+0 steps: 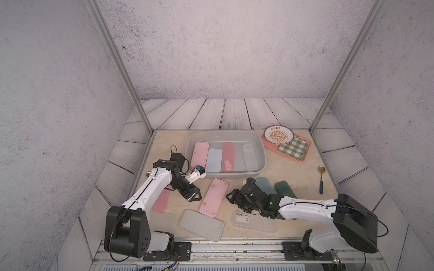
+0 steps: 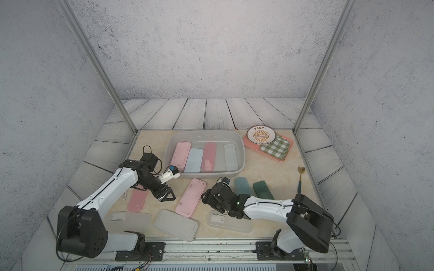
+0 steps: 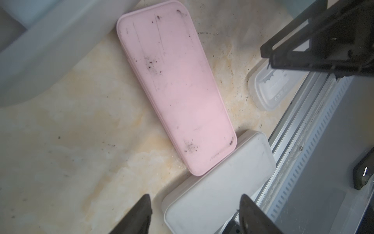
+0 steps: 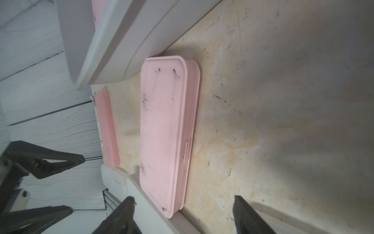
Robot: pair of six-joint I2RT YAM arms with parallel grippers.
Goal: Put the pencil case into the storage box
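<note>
A pale pink pencil case [image 1: 213,197] with dark scuffs lies flat on the table in front of the grey storage box [image 1: 194,171]. Its near end touches or almost touches a light grey case [image 1: 201,224]. My left gripper [image 1: 195,197] is open on the case's left side, apart from it. To the right, my right gripper [image 1: 230,197] stands part open, also clear of the case. Nothing shows between the fingers in the left wrist view or the fingers [image 4: 120,218] in the right wrist view. Inside the box lie several cases, pink, pale blue and whitish.
Clear cases [image 2: 230,222] lie along the front edge. A rose case [image 2: 137,200] is at the left; teal [image 2: 242,185] and green [image 2: 262,189] ones lie by my right arm. A plate [image 1: 278,135] and cloth on a tray stand back right, with a spoon [image 1: 321,180] at the right edge.
</note>
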